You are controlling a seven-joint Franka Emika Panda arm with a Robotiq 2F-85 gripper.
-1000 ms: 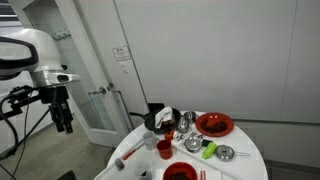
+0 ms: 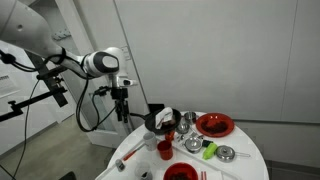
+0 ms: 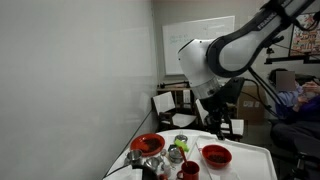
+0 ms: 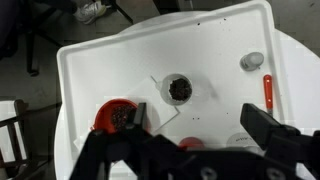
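Observation:
My gripper [image 2: 121,108] hangs in the air above the left side of the table, with nothing between its fingers. In the wrist view its dark fingers spread wide apart along the bottom edge. Below it on the white tray lie a red bowl [image 4: 117,116] with dark contents, a clear cup [image 4: 179,89] with dark bits inside, and a small grey item [image 4: 253,61] near a red-handled tool [image 4: 268,90]. A red mug [image 2: 165,149] stands farther along the table.
At the far side are a red plate [image 2: 214,125], a green item [image 2: 209,151], a metal pan [image 2: 226,153] and a dark container [image 2: 165,118]. A white cup [image 2: 150,140] stands near the mug. The tray's middle has bare room.
The arm has swung right in exterior view 1, from beside the table at the far left to over the table's left edge. The things on the table look unmoved.

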